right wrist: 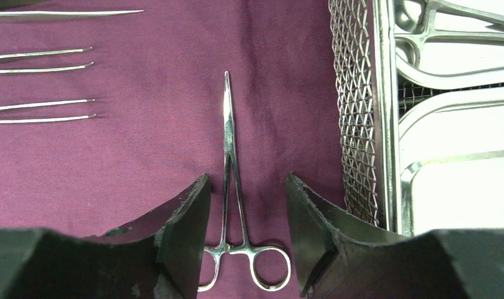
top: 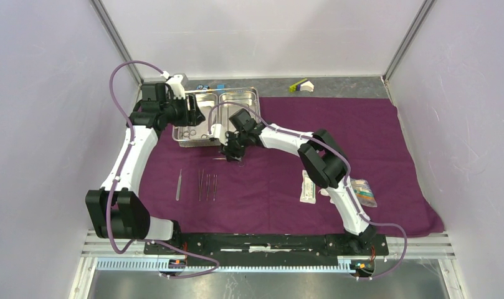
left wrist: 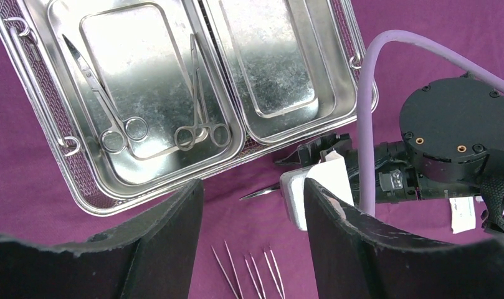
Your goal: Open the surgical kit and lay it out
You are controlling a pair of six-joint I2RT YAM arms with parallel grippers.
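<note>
My left gripper hangs open over the left part of the steel tray, which holds scissors and a clamp; nothing is between its fingers. My right gripper is open just in front of the tray, low over a long ringed clamp lying on the purple cloth, its handles between and below the fingers. Tweezers and a slim straight tool lie in a row nearer the front.
A white packet and a bag of coloured items lie at the front right, partly beside my right arm. The cloth is clear at the back right.
</note>
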